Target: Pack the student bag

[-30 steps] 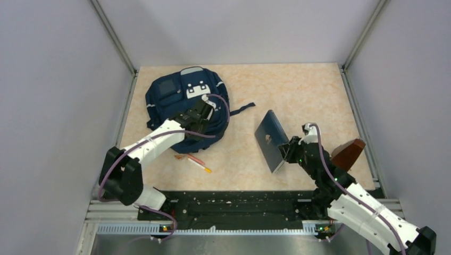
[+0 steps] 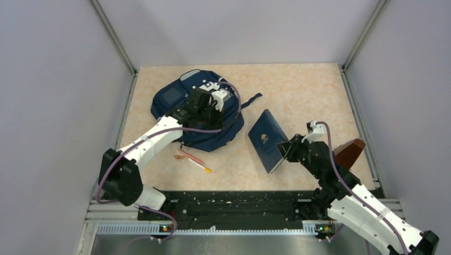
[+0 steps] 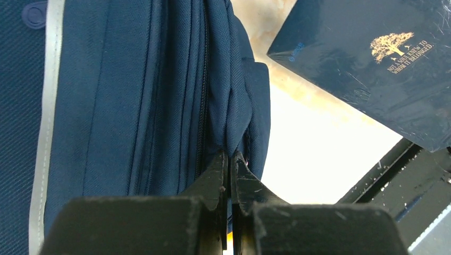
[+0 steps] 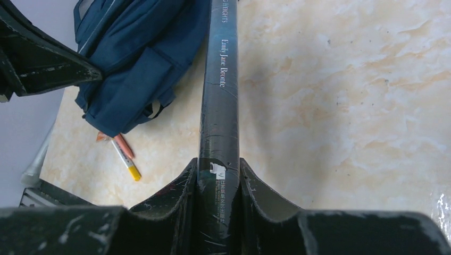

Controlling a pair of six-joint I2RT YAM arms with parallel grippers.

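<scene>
The navy backpack [image 2: 183, 98] lies at the back left of the table. My left gripper is shut at its side; folds of backpack fabric [image 3: 231, 106] run together between the fingertips, beside a zipper. Whether the bag's mouth is open cannot be seen. At centre right my right gripper is shut on a dark blue book [image 2: 263, 139], across its spine [image 4: 219, 95]. The book is tilted, its cover facing left, apart from the bag.
In front of the bag lie a white-and-yellow pen [image 2: 200, 165], a reddish stick-like item [image 2: 191, 156] and a small orange piece [image 2: 179, 157]. A brown object [image 2: 348, 154] stands at the right edge. The back right table is free.
My left gripper has moved right, and the backpack has shifted right with it. The book has moved slightly left in my right gripper.
</scene>
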